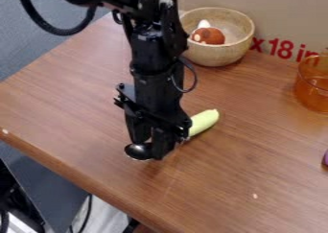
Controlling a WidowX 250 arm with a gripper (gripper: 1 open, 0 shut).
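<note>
My gripper is low over the wooden table, near its front-left edge, pointing down. Beside it, a dark shiny round object sits at the fingertips; I cannot tell whether it is held or part of the gripper. A pale yellow-green elongated item lies just right of the gripper, partly hidden behind it. The state of the fingers is hard to make out.
A cream bowl with a brown-and-white item stands at the back, partly behind the arm. An orange transparent container is at the right edge, with a purple item below it. The left side of the table is otherwise clear.
</note>
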